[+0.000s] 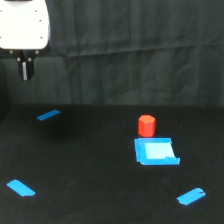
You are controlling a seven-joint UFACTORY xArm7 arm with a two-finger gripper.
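Note:
A red six-sided block (146,126) stands on the black table toward the right of the camera view. Just in front of it lies a white square (160,151) bordered with blue tape. My gripper (27,70) hangs at the top left beneath its white housing, high above the table and far from the block. Its fingers are small and dark, and I cannot tell how they stand.
Blue tape strips lie on the table (100,180) at back left (48,114), front left (21,187) and front right (191,195). A dark curtain hangs behind. The middle of the table is clear.

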